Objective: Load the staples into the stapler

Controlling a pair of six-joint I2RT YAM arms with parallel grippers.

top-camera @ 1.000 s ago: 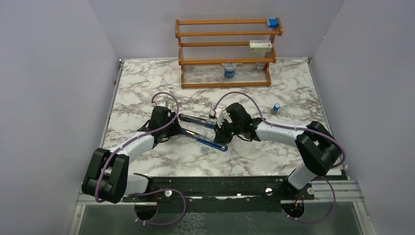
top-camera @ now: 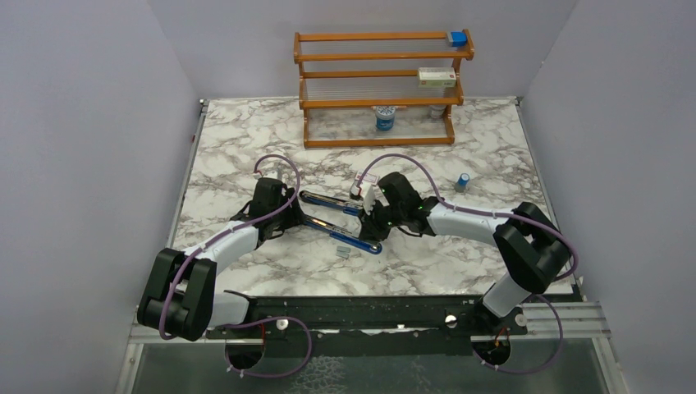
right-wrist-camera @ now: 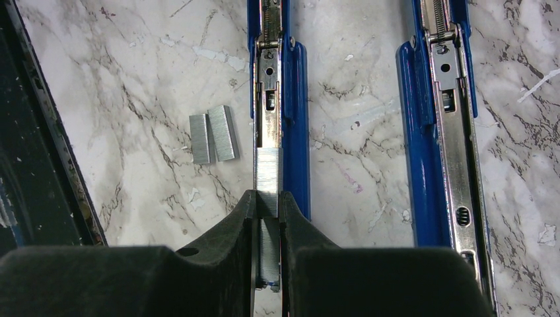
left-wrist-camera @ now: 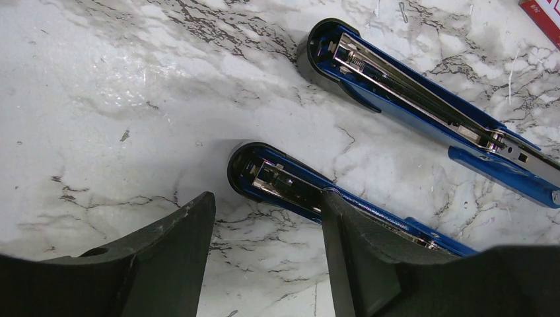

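The nearer blue stapler [top-camera: 354, 240] lies opened out flat, its metal channel [right-wrist-camera: 269, 129] facing up. In the right wrist view a silver staple strip [right-wrist-camera: 268, 170] is at the channel, with my right gripper shut on it. A second row of staples [right-wrist-camera: 269, 249] shows in the channel farther down, between the dark fingers. My left gripper is part open over the stapler's black head end [left-wrist-camera: 241, 170]; its right finger [left-wrist-camera: 350, 244] overlaps the stapler body in that view, and contact cannot be judged.
A second opened blue stapler [top-camera: 327, 200] lies behind the first. Two loose staple strips [right-wrist-camera: 222, 132] rest beside the nearer stapler. A small box [top-camera: 366, 178] sits behind the right gripper, and a blue-capped item [top-camera: 463, 181] stands right. A wooden rack [top-camera: 379, 143] is at the back.
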